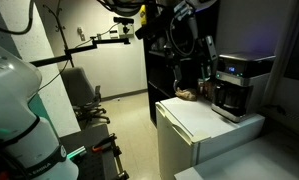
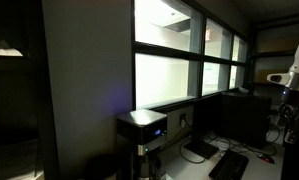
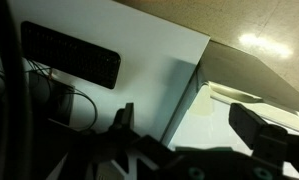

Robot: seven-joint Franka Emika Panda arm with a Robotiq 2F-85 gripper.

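Note:
My gripper is open, its dark fingers [image 3: 245, 122] spread apart at the lower part of the wrist view with nothing seen between them. Below it lie the edges of two white surfaces. In exterior view 1 the arm reaches in from the upper left and hangs over a white cabinet [image 1: 194, 117], clear of its top. A black and silver coffee maker [image 1: 235, 88] with a glass carafe stands at the back of that cabinet, to the right of the gripper. Its boxy top [image 2: 141, 126] seems to show in exterior view 2.
Small brown objects [image 1: 187, 94] sit at the back of the cabinet top. A black keyboard [image 3: 69, 54] and loose cables lie on a white desk [image 3: 154, 60]. A dark monitor [image 2: 234, 117] stands by the windows. The cabinet top's front is clear; open floor [image 1: 137, 140] lies left of it.

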